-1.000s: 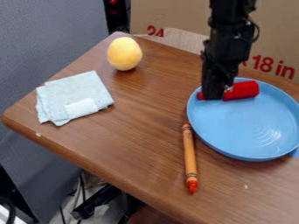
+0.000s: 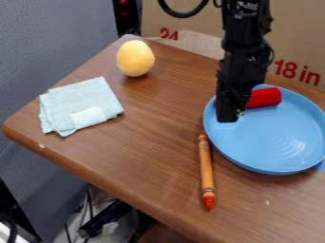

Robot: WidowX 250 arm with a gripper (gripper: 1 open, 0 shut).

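Observation:
My black gripper (image 2: 229, 106) is low over the left part of a blue plate (image 2: 272, 144), its fingers just left of a red cylinder (image 2: 263, 98) that lies on the plate's back part. The arm partly hides the cylinder. I cannot tell whether the fingers are open or shut. An orange crayon (image 2: 206, 171) lies on the table left of the plate, pointing toward the front.
A yellow rounded object (image 2: 135, 58) sits at the back left, and a folded pale cloth (image 2: 80, 106) near the left edge. The middle of the wooden table (image 2: 140, 161) is clear. A cardboard box (image 2: 191, 19) stands behind.
The gripper has shifted a little left and down from over the red cylinder, which now shows to its right. The other objects look unmoved.

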